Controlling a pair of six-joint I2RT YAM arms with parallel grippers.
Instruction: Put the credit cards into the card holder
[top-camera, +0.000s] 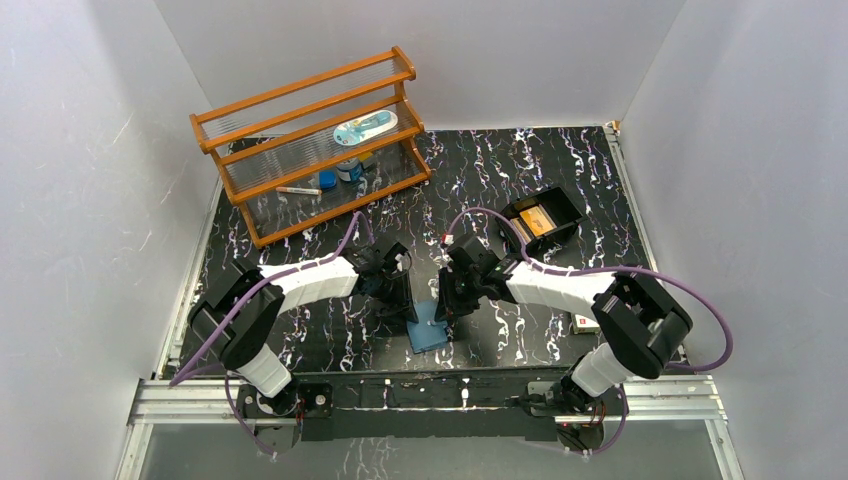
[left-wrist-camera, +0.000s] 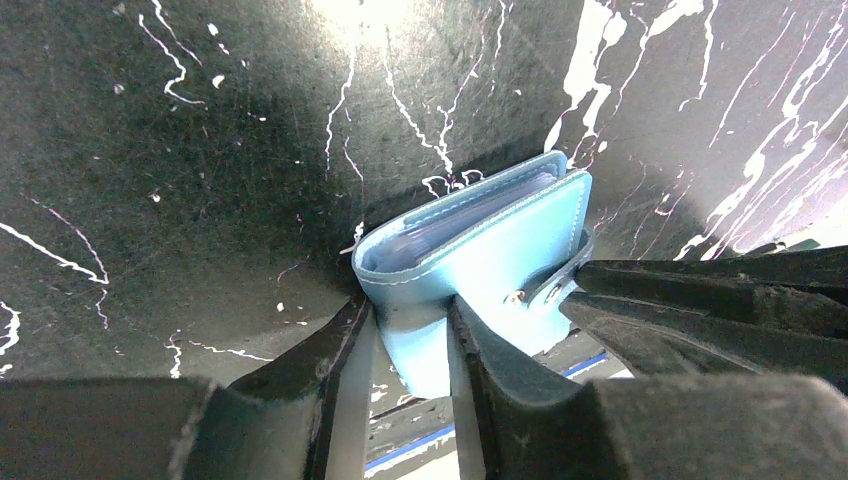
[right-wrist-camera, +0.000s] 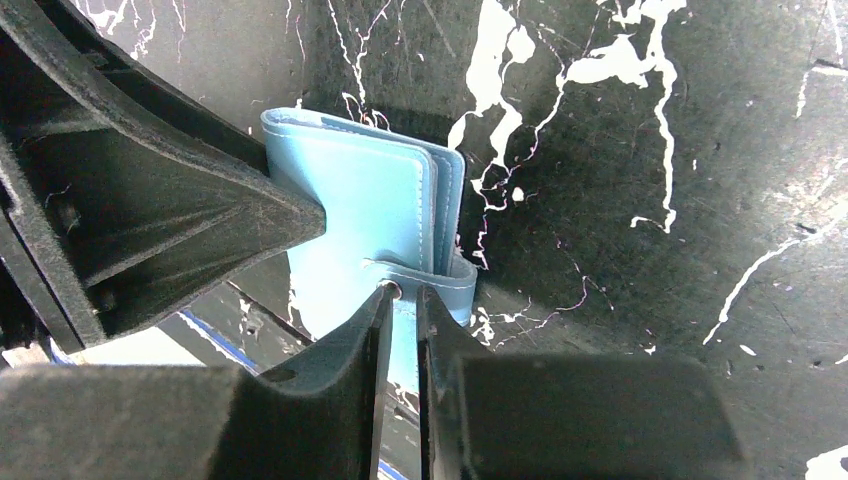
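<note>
A light blue card holder (top-camera: 428, 336) (left-wrist-camera: 515, 245) (right-wrist-camera: 350, 190) lies on the marble surface between my grippers, near the front edge. My left gripper (top-camera: 404, 314) is around one end of the holder, fingertips against it; whether it grips firmly is unclear. My right gripper (top-camera: 444, 312) is shut on the snap strap of the holder, its fingers close together at the snap. The holder's top edge shows a narrow slot with clear sleeves inside in the left wrist view.
A black box (top-camera: 563, 208) with orange cards and other items sits at back right. A wooden shelf rack (top-camera: 300, 90) stands at back left. A pale object (top-camera: 584, 325) lies partly under the right arm. The centre back is clear.
</note>
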